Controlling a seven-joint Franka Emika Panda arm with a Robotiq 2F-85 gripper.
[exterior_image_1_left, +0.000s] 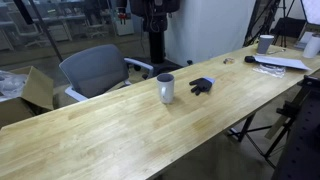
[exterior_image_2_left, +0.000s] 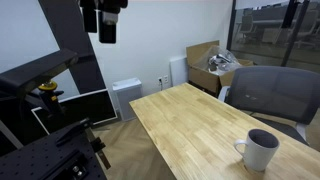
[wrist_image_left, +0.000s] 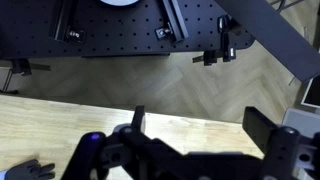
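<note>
A white mug (exterior_image_1_left: 166, 88) with a dark inside stands upright on the wooden table in exterior view 1; the same mug (exterior_image_2_left: 259, 150) is at the lower right in exterior view 2. Beside it lies a small black item (exterior_image_1_left: 202, 87) with a grey-blue part, perhaps cloth; part of this black item (wrist_image_left: 28, 171) shows at the wrist view's lower left corner. My gripper is open, its two fingers wide apart with only table edge and floor visible between them. The mug is outside the wrist view.
The wooden table (exterior_image_2_left: 190, 125) has a wide bare area. Far along it stand another cup (exterior_image_1_left: 265, 44) and papers (exterior_image_1_left: 280, 61). A grey chair (exterior_image_1_left: 95, 70) is against the table's far side, near a cardboard box (exterior_image_1_left: 38, 88). A black perforated base (wrist_image_left: 110, 45) borders the floor gap.
</note>
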